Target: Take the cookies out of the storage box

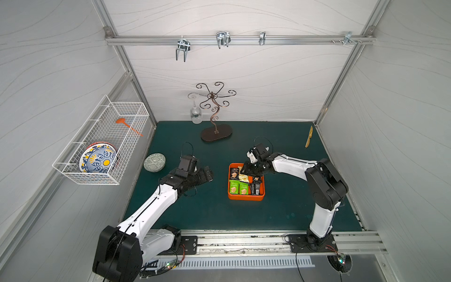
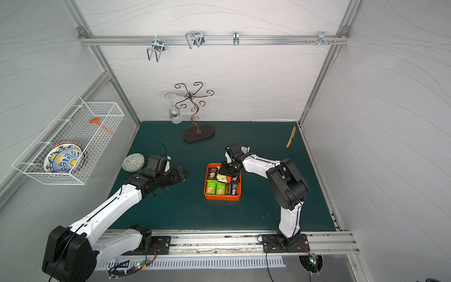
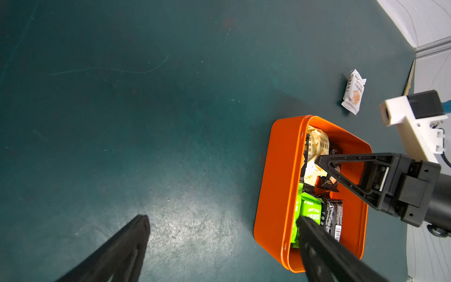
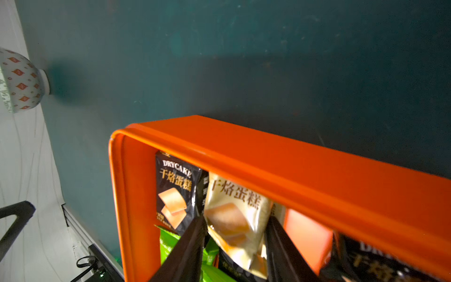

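Note:
The orange storage box (image 1: 246, 197) stands mid-table, holding several wrapped cookies. Inside it, a gold packet (image 4: 232, 211) lies between the fingers of my right gripper. Those fingers flank the packet closely; whether both touch it I cannot tell. Beside it is a black packet (image 4: 174, 192), and green packets (image 1: 238, 187) fill the box's near left part. More black packets (image 3: 332, 216) sit at the near right. Outside the box, a white packet (image 3: 353, 92) lies on the table. My left gripper hangs open and empty, left of the box.
A bowl (image 1: 154, 162) sits at the table's left side, and a metal stand (image 1: 216, 133) with a hanging glass (image 1: 196, 115) at the back. A yellow knife (image 1: 308, 136) lies far right. The wire basket (image 1: 89, 177) holds plates. Front table area is free.

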